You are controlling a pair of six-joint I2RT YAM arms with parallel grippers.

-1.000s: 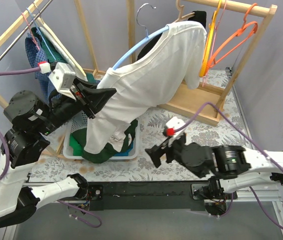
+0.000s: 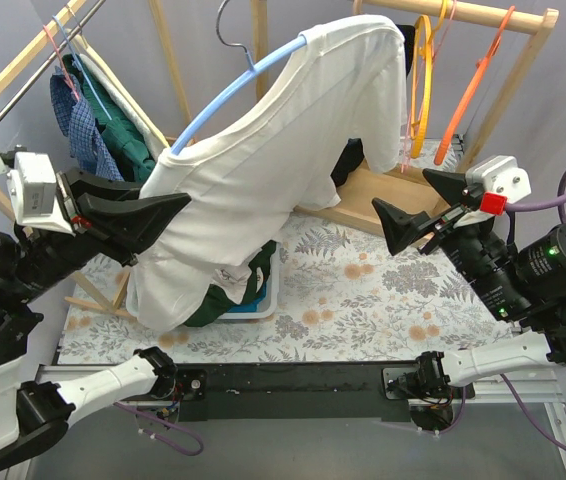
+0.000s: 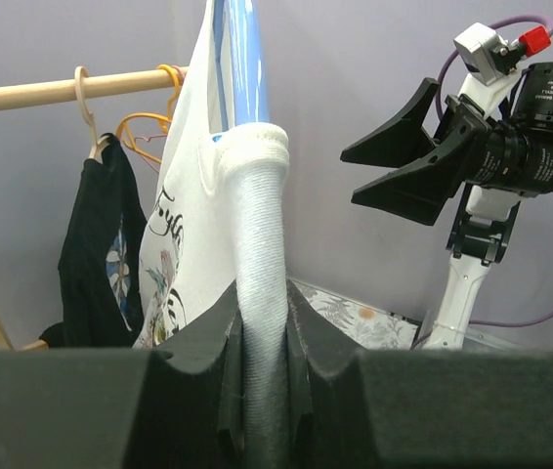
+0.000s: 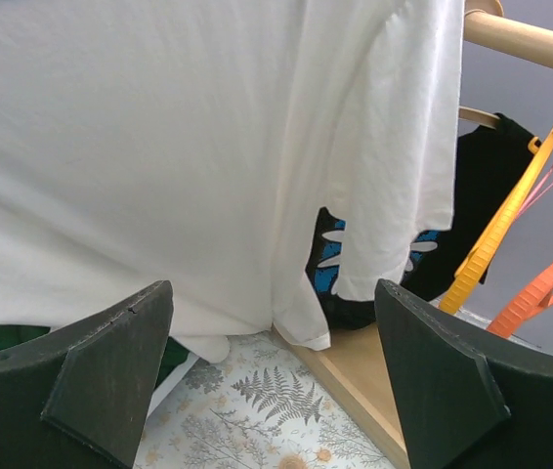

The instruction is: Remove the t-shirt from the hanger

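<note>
A white t-shirt [image 2: 253, 150] hangs slantwise in mid-air on a light blue hanger [image 2: 225, 108], its neck opening towards the back. The hanger's metal hook [image 2: 231, 34] points up, free of any rail. At the left shoulder, my left gripper [image 2: 178, 205] is shut on the shirt; in the left wrist view white cloth over the blue hanger's end [image 3: 257, 186] runs down between its fingers. My right gripper [image 2: 391, 228] stands open and empty, to the right of the shirt. From the right wrist, the far sleeve [image 4: 399, 166] droops ahead, beyond the fingers.
A wooden rack at the right holds orange [image 2: 471, 85] and yellow [image 2: 422, 85] hangers and a dark shirt [image 3: 106, 244]. More clothes [image 2: 93, 120] hang at the left. Under the shirt is a white basket [image 2: 271, 290] of folded clothes; the patterned floor right of it is clear.
The left gripper has carried the hanger and shirt to the left. My right gripper has risen and moved right, turning its fingers towards the shirt. The orange hanger has swung.
</note>
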